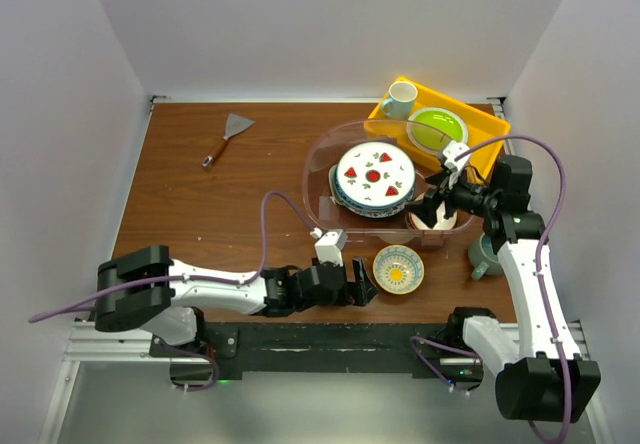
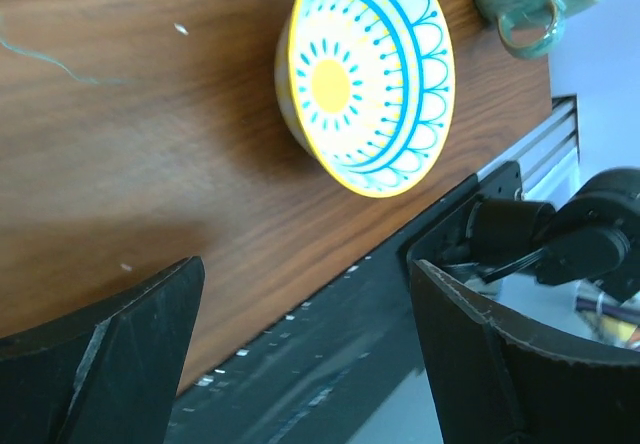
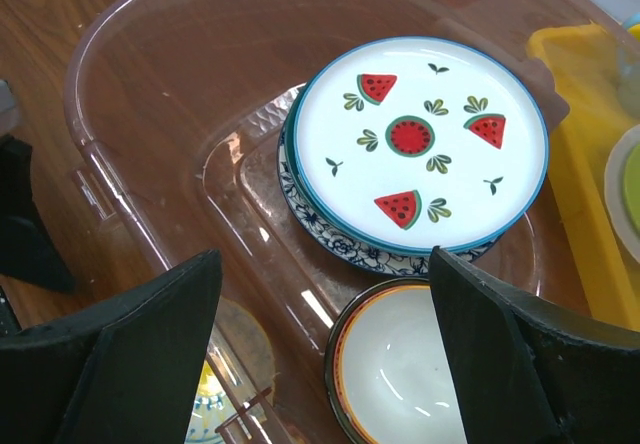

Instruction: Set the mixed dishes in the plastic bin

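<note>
A clear plastic bin [image 1: 318, 189] holds a stack of plates topped by a white watermelon plate [image 3: 420, 144]. Beside that stack in the bin lie white bowls [image 3: 395, 364], with my right gripper [image 1: 428, 202] over them, its fingers apart and empty. Outside the bin, on the table, sits a yellow-rimmed patterned bowl [image 2: 375, 74]. My left gripper [image 1: 366, 286] is just left of this bowl, fingers spread and nothing between them. A green mug [image 1: 485, 257] stands at the right of the table, partly covered by the right arm in the top view.
A yellow crate [image 1: 480, 122] behind the bin carries a light blue mug [image 1: 400, 99] and a green-centred plate [image 1: 438, 127]. A spatula [image 1: 228, 139] lies at the back left. The table's left side is mostly clear.
</note>
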